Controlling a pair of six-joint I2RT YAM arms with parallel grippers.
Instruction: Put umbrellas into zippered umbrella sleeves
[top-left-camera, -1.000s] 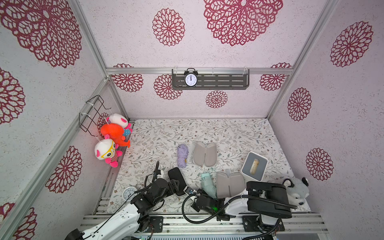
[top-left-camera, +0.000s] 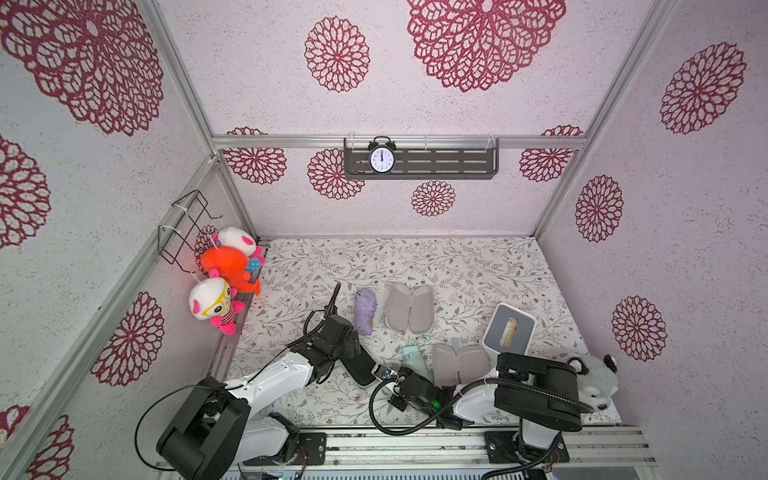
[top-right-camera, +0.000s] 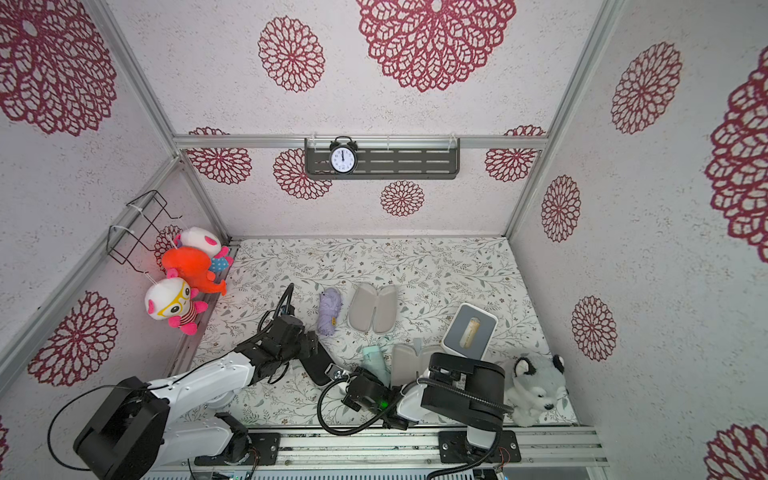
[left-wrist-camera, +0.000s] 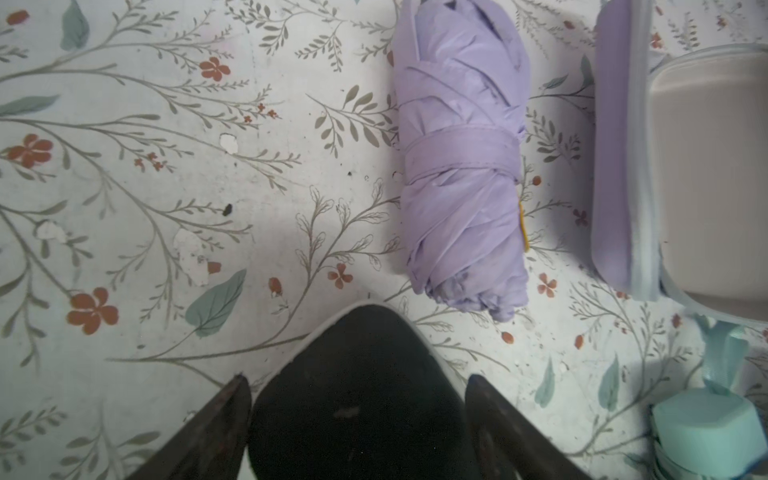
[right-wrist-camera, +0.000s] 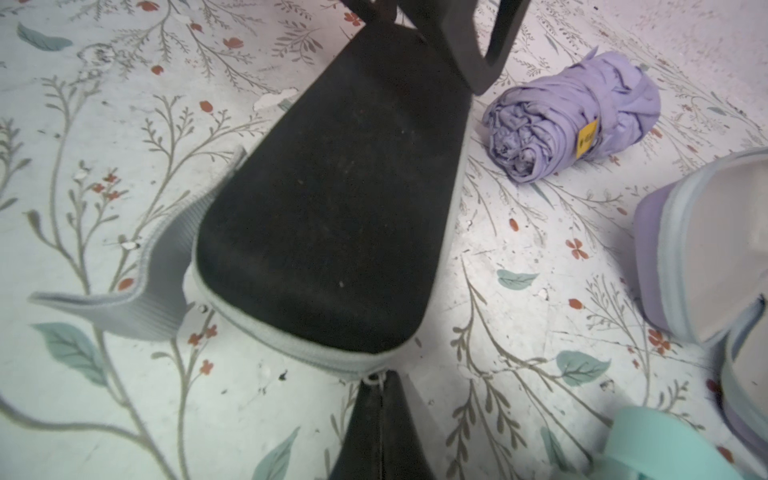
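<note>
A closed black sleeve (right-wrist-camera: 336, 184) with a pale zipper edge lies on the table, its grey strap (right-wrist-camera: 160, 280) sticking out to one side. My left gripper is part open, with its fingers on either side of the sleeve's far end. At the near end, my right gripper is shut at the small zipper pull; whether the pull is pinched cannot be made out. The rolled purple umbrella (left-wrist-camera: 464, 152) lies just beyond. A mint umbrella (top-left-camera: 417, 364) rests to the right, partly behind my right arm.
Two opened sleeves, one farther back (top-left-camera: 409, 309) and one nearer (top-left-camera: 461, 364), lie right of the umbrellas. A grey tray (top-left-camera: 509, 329) holding a beige item and a plush husky (top-right-camera: 534, 389) are at the right. The back of the table is clear.
My left arm has moved forward to the far end of the black sleeve, which now lies turned more diagonally. The right arm has shifted only slightly. The purple umbrella has stayed put.
</note>
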